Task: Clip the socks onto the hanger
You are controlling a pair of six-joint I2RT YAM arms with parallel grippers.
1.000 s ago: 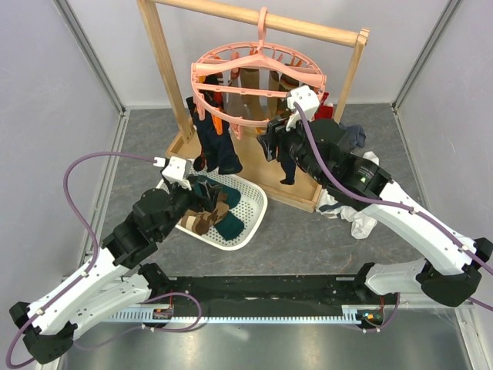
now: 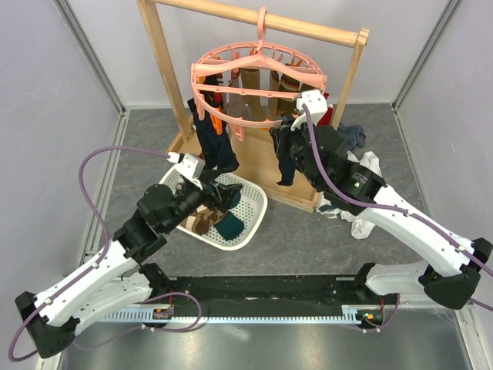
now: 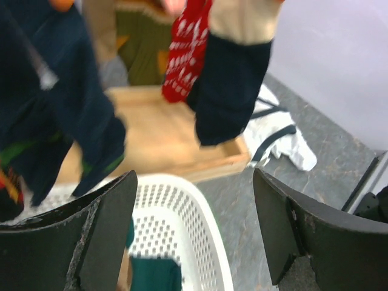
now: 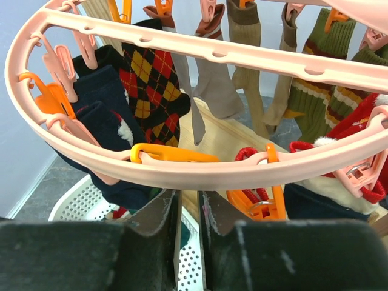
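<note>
The pink round clip hanger (image 2: 293, 69) hangs from a wooden rack with socks clipped round it: dark navy (image 4: 106, 121), argyle (image 4: 151, 85), grey, tan, striped and red ones. My right gripper is shut at the ring's near edge, just under an orange clip (image 4: 176, 156); what is between its fingers is hidden or too small to tell. My left gripper is open above the white basket (image 3: 203, 224), empty between its fingers, with a navy sock with a cream top (image 3: 233, 79) hanging ahead of it.
The basket holds teal and brown socks. The wooden rack base (image 2: 269, 181) lies under the hanger. White cloths (image 2: 362, 223) lie on the floor to the right. The floor in front of the rack has the white basket of socks on it.
My left gripper has risen and moved right, over the basket toward the hanger. My right gripper has moved slightly up and right at the ring's edge.
</note>
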